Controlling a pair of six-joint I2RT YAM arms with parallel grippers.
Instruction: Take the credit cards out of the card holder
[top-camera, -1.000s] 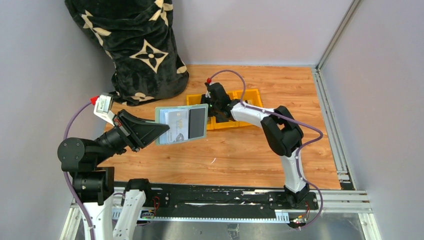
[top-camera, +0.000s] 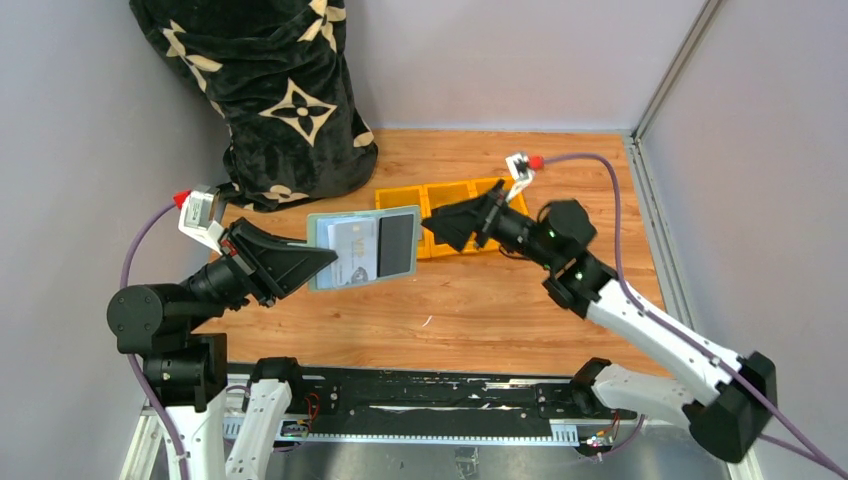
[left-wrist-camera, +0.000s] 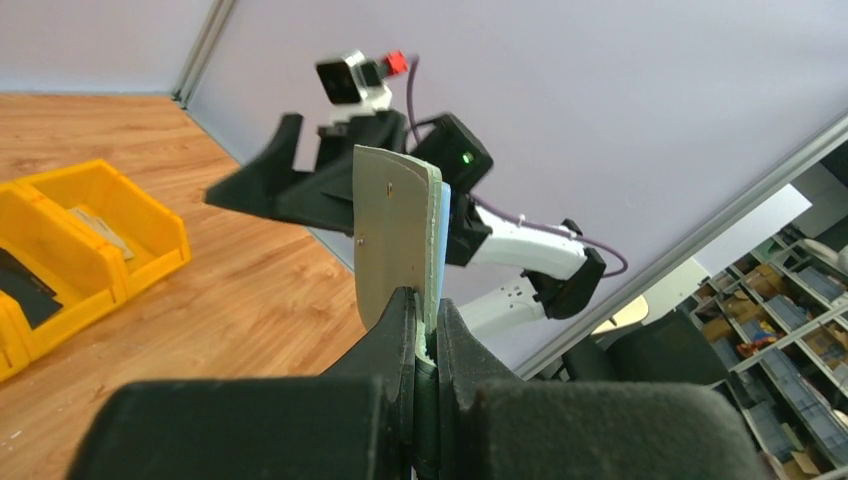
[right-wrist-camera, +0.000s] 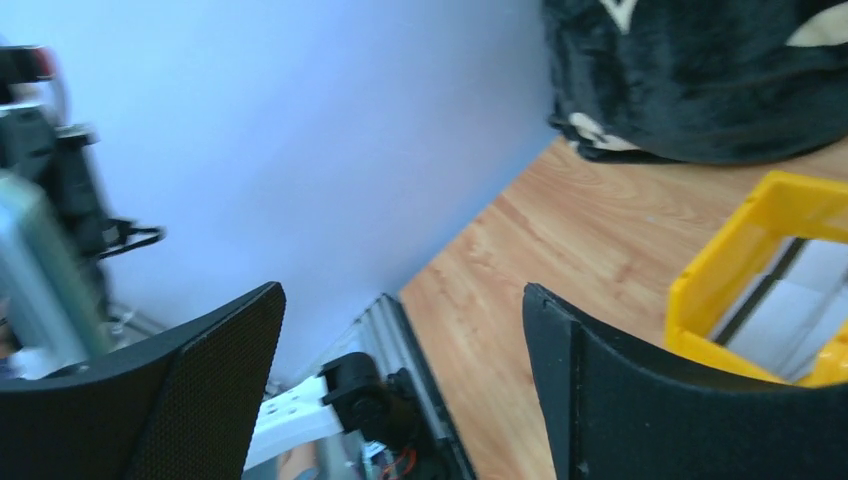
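Note:
The pale green card holder (top-camera: 350, 250) is held up over the table, a white card with print and a dark panel showing on its face. My left gripper (top-camera: 334, 256) is shut on its left edge. In the left wrist view the holder (left-wrist-camera: 392, 235) stands nearly edge-on between the fingers, with a light blue edge on its right side. Just right of the holder, my right gripper (top-camera: 430, 238) hangs open and empty. The right wrist view shows its fingers (right-wrist-camera: 215, 375) wide apart, with the holder blurred at the far left.
A yellow bin (top-camera: 470, 190) with compartments sits at the back middle of the wooden table (top-camera: 450, 320). Dark and pale flat items lie in it. A dark patterned cloth (top-camera: 290, 100) stands at the back left. The front of the table is clear.
My right arm has left the yellow bin, rising and swinging round, and its gripper now points at the holder's right side. The left arm and holder have hardly moved.

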